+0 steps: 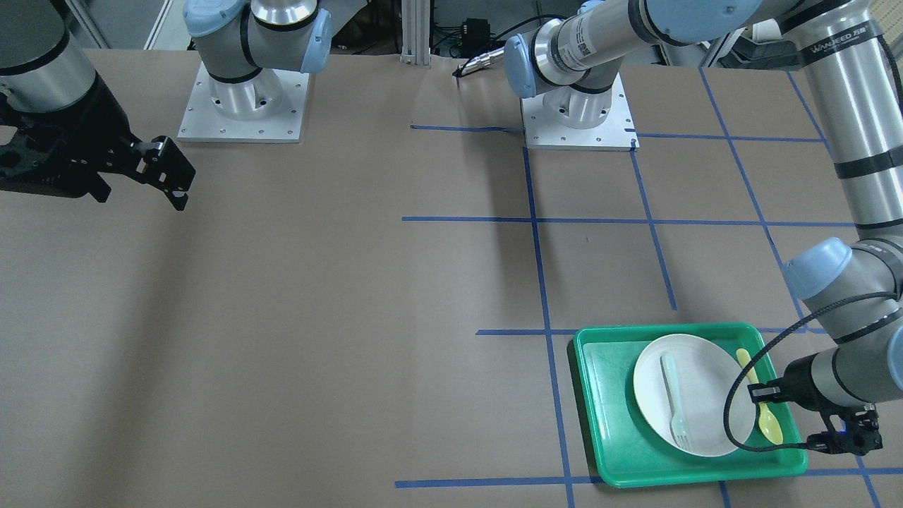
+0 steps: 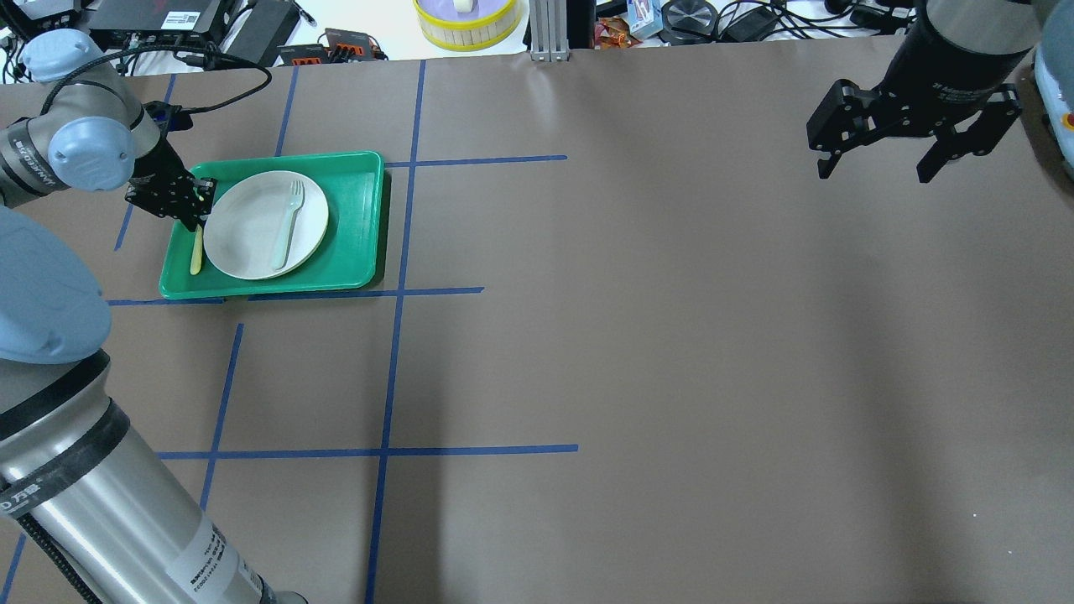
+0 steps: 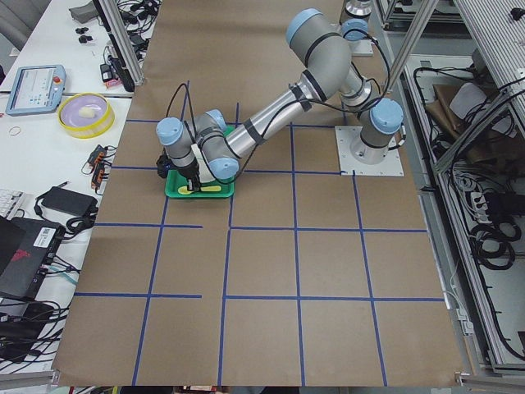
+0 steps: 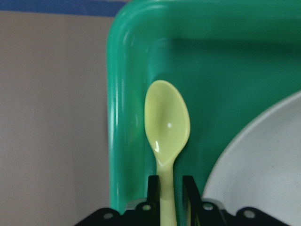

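Observation:
A yellow spoon (image 4: 167,122) lies along the inside edge of the green tray (image 4: 127,94), bowl away from me, beside a white plate (image 4: 263,165). My gripper is low over the tray with the spoon's handle between its two fingers; a slim gap shows on the plate's side, and whether it grips is unclear. In the front view the plate (image 1: 702,389) carries a pale fork (image 1: 673,385), and the spoon (image 1: 770,423) is partly hidden by my gripper and cable.
A second arm (image 1: 101,161) hangs at the left of the front view. The bare table (image 1: 296,322) with blue tape lines is clear beside the tray. Cables and devices line the far edge in the top view.

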